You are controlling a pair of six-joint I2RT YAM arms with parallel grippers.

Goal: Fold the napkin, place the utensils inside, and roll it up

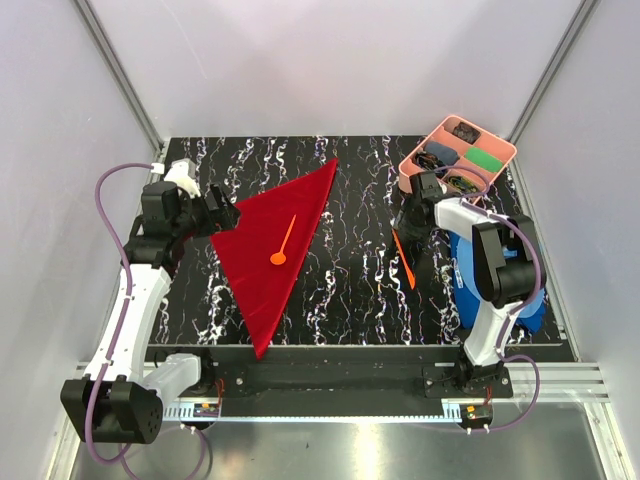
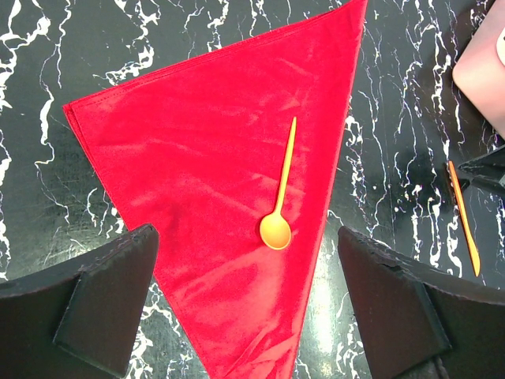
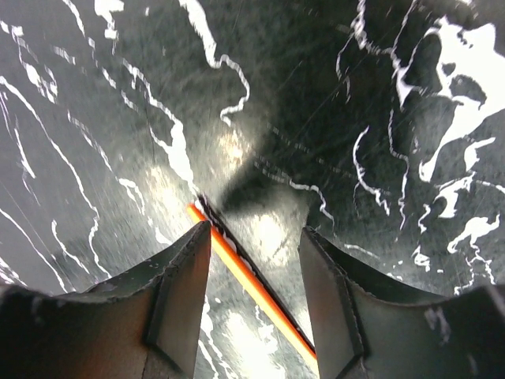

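The red napkin [image 1: 270,230] lies folded into a triangle on the left of the black marbled table, with an orange spoon [image 2: 274,229] on it. My left gripper [image 1: 222,208] hangs open above the napkin's left part. An orange utensil [image 3: 260,292], its bowl or blade not clear, lies on the table to the napkin's right, near the pink organizer. My right gripper is open just over this utensil's upper end, its left finger beside it.
The pink organizer [image 1: 411,170] with cables and pouches stands at the back right. Blue items [image 1: 465,290] lie at the right edge. The table between napkin and right utensil is clear.
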